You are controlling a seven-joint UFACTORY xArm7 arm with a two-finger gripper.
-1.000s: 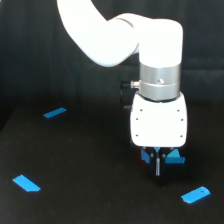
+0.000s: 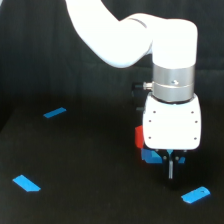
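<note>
My gripper (image 2: 170, 165) points down at the right of the dark table, below its white housing. Its fingers are small and dark, and whether they are open or shut is hard to make out. Behind it shows part of a blue object (image 2: 151, 156), mostly hidden by the gripper. Just above that, a red object (image 2: 139, 137) peeks out at the left edge of the white housing. Whether the gripper touches either of them cannot be seen.
Flat blue strips mark the table: one at the back left (image 2: 55, 113), another at the front left (image 2: 26, 184), a third at the front right (image 2: 196, 195). The left and middle of the table are otherwise bare.
The arm and gripper have shifted a little to the right. The red object, hidden before, now shows beside the housing. The blue strips have stayed put.
</note>
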